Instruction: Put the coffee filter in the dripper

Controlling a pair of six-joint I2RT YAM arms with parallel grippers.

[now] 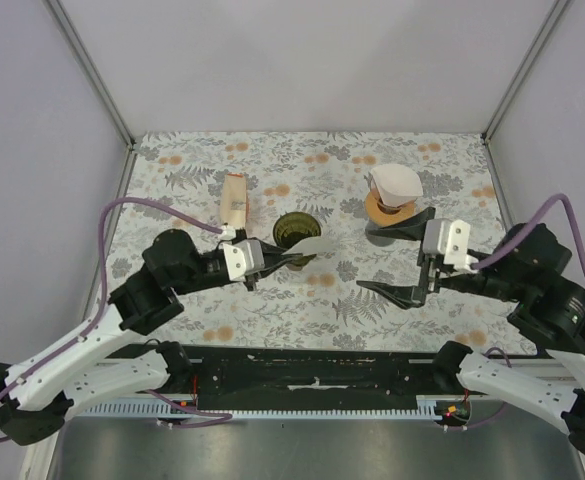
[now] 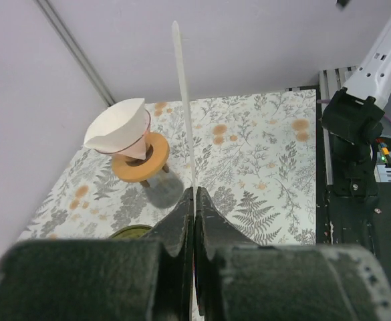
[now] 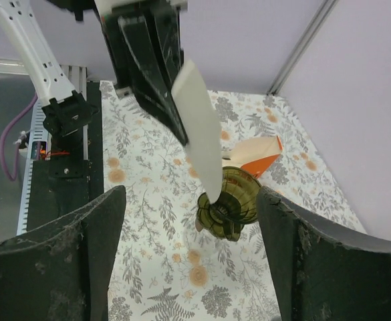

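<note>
My left gripper (image 1: 280, 256) is shut on the white paper filter, which sticks out beyond its fingertips and shows edge-on in the left wrist view. Below the filter stands the dark olive, ribbed dripper (image 1: 290, 225), partly hidden by gripper and paper. My right gripper (image 1: 392, 262) stands open to the right of the filter, nothing between its fingers; in the right wrist view the dripper lies beyond its two fingertips.
A white paper cone (image 1: 396, 183) rests on an orange ring stand (image 2: 154, 160) at the back right. A tan packet (image 1: 234, 195) lies left of the dripper. The front of the patterned mat is clear.
</note>
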